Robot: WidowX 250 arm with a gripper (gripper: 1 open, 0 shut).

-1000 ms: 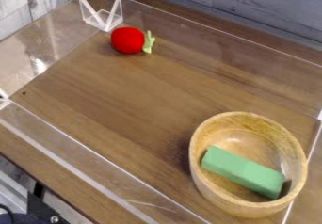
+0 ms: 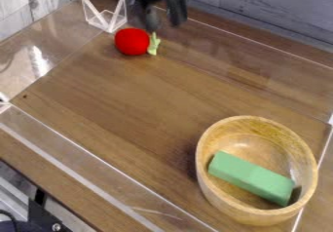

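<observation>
A red tomato-like ball [image 2: 131,41] with a pale green leaf lies on the wooden table [image 2: 143,109] at the upper left. Just above and right of it, at the top of the view, is my gripper [image 2: 160,10], a dark, blurred shape; its fingers are too blurred to read. A wooden bowl [image 2: 216,153] at the lower right holds a green block [image 2: 250,178].
A clear wire-like or plastic holder [image 2: 104,15] stands left of the gripper at the back. A grey plank wall [image 2: 274,12] runs behind the table. The middle of the table is clear.
My gripper has come into view at the top, above the red ball. The ball, bowl and block have stayed where they were.
</observation>
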